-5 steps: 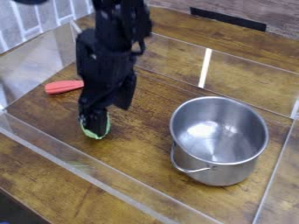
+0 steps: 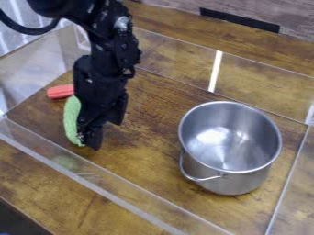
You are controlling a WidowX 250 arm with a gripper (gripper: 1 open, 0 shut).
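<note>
The black gripper (image 2: 98, 130) reaches down from the top over a green, elongated soft object (image 2: 72, 120) at the left of the camera view, its fingers low at that object's right side. The fingers partly hide it, and I cannot tell whether they touch or grip it. A red-orange object (image 2: 59, 91) lies behind it, partly hidden by the arm. A steel pot (image 2: 229, 142) with a wire handle stands to the right.
The wooden table (image 2: 153, 197) is mostly clear at the front and back right. Clear transparent edges or panels run along the front left and far right. A dark strip crosses the top right.
The gripper has moved left and a little down, and more of the green object shows at its left side. The pot has not moved.
</note>
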